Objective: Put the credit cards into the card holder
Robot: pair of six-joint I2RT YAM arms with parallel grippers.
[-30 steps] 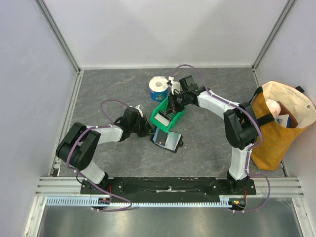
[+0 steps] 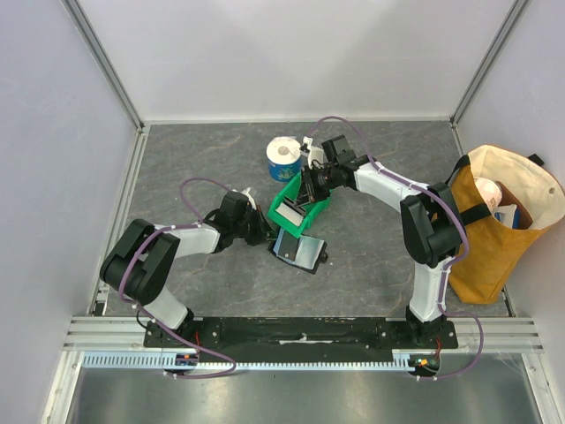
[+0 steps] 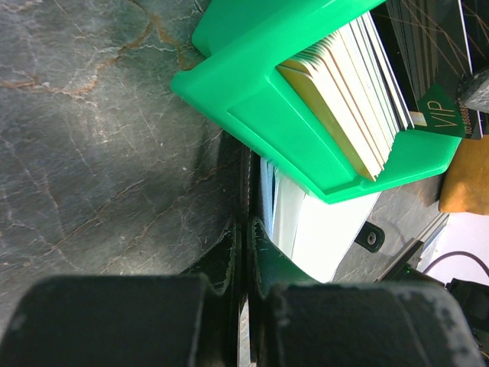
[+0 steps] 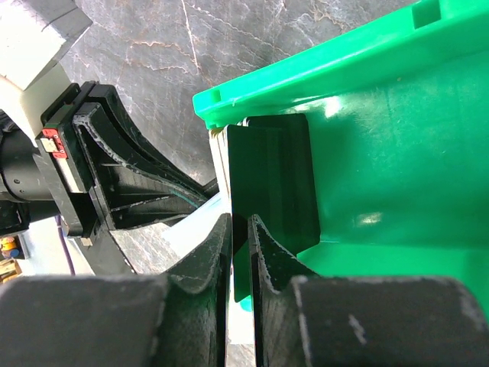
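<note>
The card holder (image 2: 302, 252) lies unfolded on the table, its clear sleeves showing. My left gripper is shut on the holder's dark left edge. Just behind the holder sits a green box (image 2: 290, 228) with a stack of cards (image 3: 336, 99) standing at its near end. Over this box, my right gripper is shut on a dark card (image 4: 263, 180) at the face of the stack, its fingertips at the card's lower part. In the left wrist view, a dark card marked VIP (image 3: 439, 107) also shows beside pale ones.
A blue-and-white paper roll (image 2: 283, 159) stands behind the green box. A yellow bag (image 2: 485, 238) with things inside is at the far right. The table is clear in front of the holder and at the left.
The right gripper has shifted very slightly over the green box. The left arm, box and holder look unmoved.
</note>
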